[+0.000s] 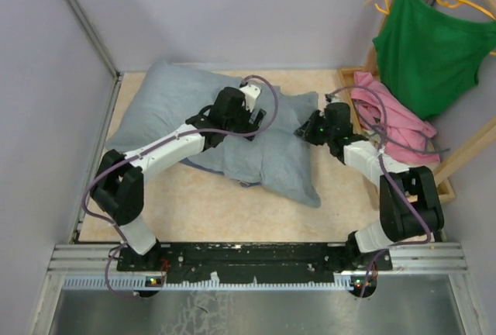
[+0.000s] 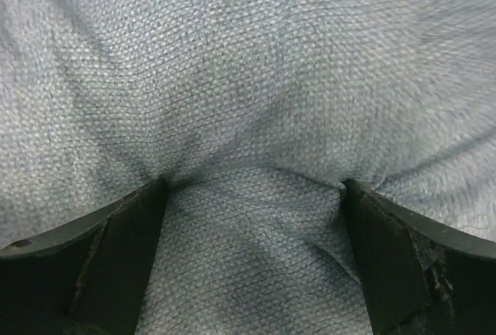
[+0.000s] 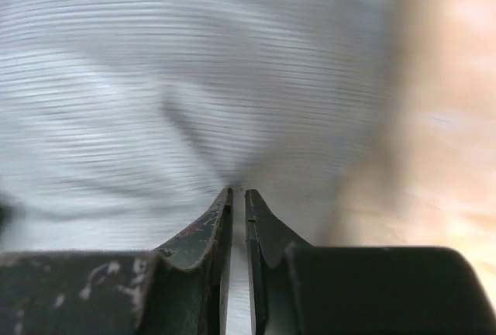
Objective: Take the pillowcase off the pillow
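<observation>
The grey-blue pillowcase [image 1: 280, 149] lies rumpled across the table, its right end draping toward the front. A darker blue strip [image 1: 203, 168] peeks out from under its front edge; whether it is the pillow cannot be told. My left gripper is open, pressed down on the middle of the fabric, a crease running between its fingertips. At the right end, my right gripper is shut on the pillowcase, with folds running to the fingertips. How much cloth it holds is hidden.
On the right stands a wooden-edged box with pink cloth [image 1: 394, 118] in it. A green garment [image 1: 426, 52] hangs on an orange hanger above. The table's front [image 1: 225, 215] is bare.
</observation>
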